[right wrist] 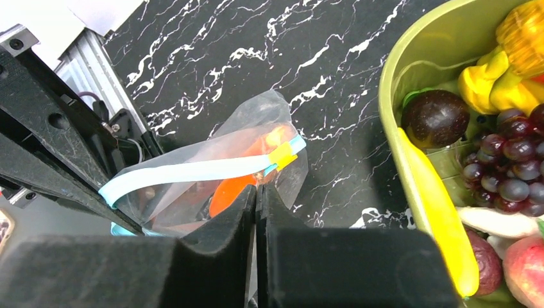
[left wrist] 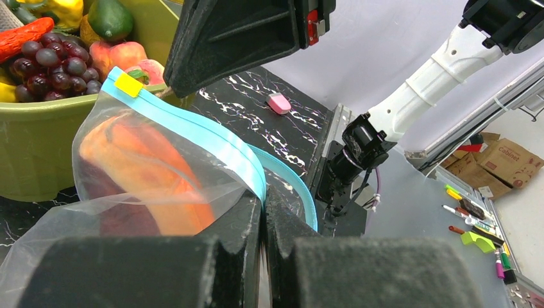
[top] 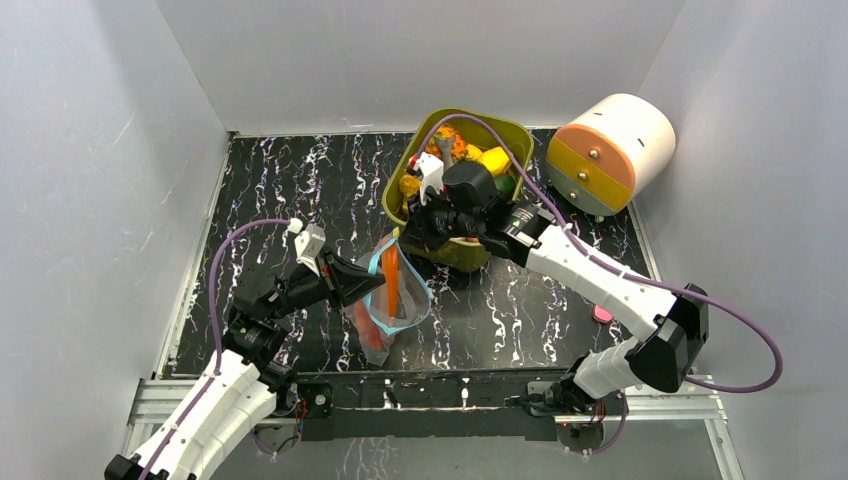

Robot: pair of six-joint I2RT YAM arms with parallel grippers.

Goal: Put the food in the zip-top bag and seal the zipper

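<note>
The clear zip top bag (top: 410, 300), rimmed with a light blue zipper band (left wrist: 192, 131), stands with its mouth gaping. Through its film shows a long orange food item (top: 391, 280), with something reddish lower down. My left gripper (top: 380, 281) is shut on the bag's rim, which runs between its fingertips in the left wrist view. A yellow slider (right wrist: 282, 156) sits at the band's far end. Close by that end is my right gripper, shut, with nothing clearly showing between its fingers; whether it touches the bag I cannot tell.
Behind the bag stands an olive-green bin (top: 388, 190) full of toy fruit and vegetables, partly under the right arm. A rounded drawer unit (top: 612, 150) is at the back right. A pink object (top: 601, 314) lies on the right. Bare dark tabletop (top: 290, 185) spreads at the left.
</note>
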